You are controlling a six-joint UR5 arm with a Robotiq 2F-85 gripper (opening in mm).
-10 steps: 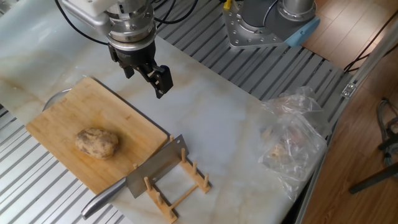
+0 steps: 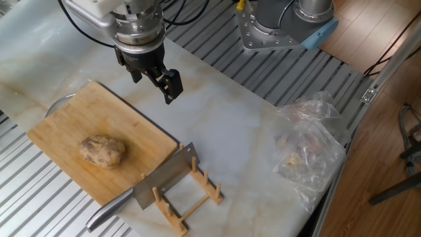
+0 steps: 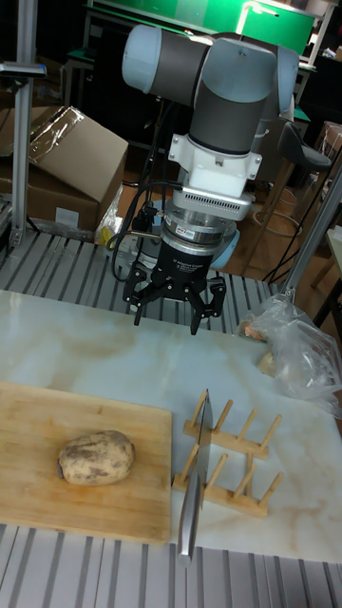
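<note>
My gripper (image 3: 167, 322) hangs above the back of the table, its two black fingers spread apart with nothing between them. In front of it and lower, a brown potato (image 2: 102, 151) lies on a wooden cutting board (image 2: 66, 125). A cleaver with a broad steel blade (image 2: 166, 175) and a grey metal handle (image 2: 110, 210) stands on edge in a small wooden peg rack (image 2: 195, 209), right beside the board. The handle sticks out toward the table's front edge. My gripper is well apart from potato, cleaver and rack.
A clear plastic bag (image 2: 309, 155) with something inside lies at the table's right end. The marble-patterned sheet (image 2: 230, 131) between bag, rack and gripper is bare. Cardboard boxes (image 3: 76, 162) stand behind the table.
</note>
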